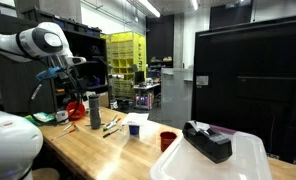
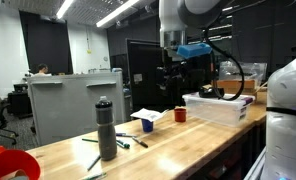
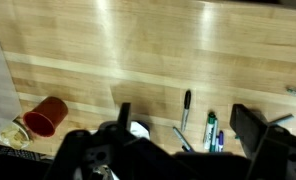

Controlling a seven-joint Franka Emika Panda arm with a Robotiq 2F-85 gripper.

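Note:
Seen from the wrist, my gripper hangs open over the wooden table (image 3: 148,50), with nothing between its fingers. Below it lie several pens; a dark pen (image 3: 186,108) is nearest the gap and a green-and-white marker (image 3: 210,131) is to its right. A red cup (image 3: 45,117) is at the lower left of that view. In exterior view 1 a blue-and-white cup (image 1: 134,125) stands mid-table, the red cup (image 1: 167,142) closer to the front. A tall dark bottle (image 2: 106,130) stands upright on the table in exterior view 2.
A large white bin (image 1: 223,160) takes up the table's right part, with a black box (image 1: 207,142) at its rim. A red container (image 2: 15,163) sits at the other end. The wood between the pens and the bin is mostly bare.

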